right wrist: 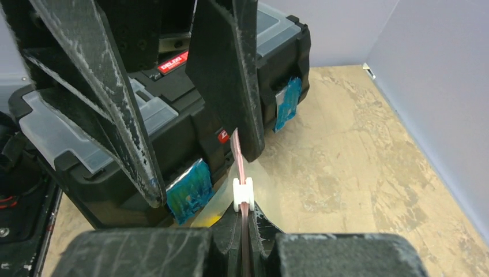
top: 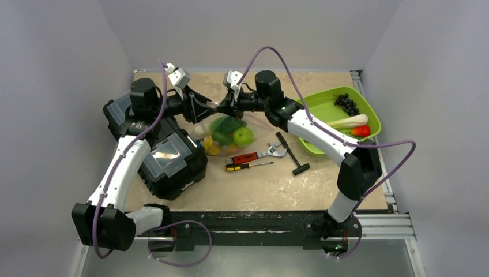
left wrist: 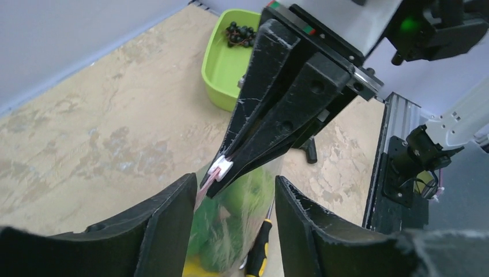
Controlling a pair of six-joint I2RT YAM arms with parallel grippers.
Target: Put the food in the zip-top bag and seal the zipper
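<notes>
A clear bag point(top: 202, 130) of food lies mid-table, with a green apple point(top: 243, 136), dark green pieces and yellow-orange ones visible through its side. Its pink zipper strip point(right wrist: 239, 154) rises at the top and carries a white slider point(right wrist: 243, 193). My right gripper is shut on the strip, the slider right at its fingertips. My left gripper is part open; its fingers point(right wrist: 135, 156) stand on either side of the free strip end, apparently without clamping it. Whether the zipper is closed cannot be seen.
A black toolbox stands at the left, under the left arm. An adjustable wrench point(top: 266, 152), a screwdriver point(top: 248, 166) and a hammer point(top: 294, 154) lie in front of the bag. At the right, a green basin point(top: 314, 104) holds grapes point(top: 346, 105), leek and a red vegetable.
</notes>
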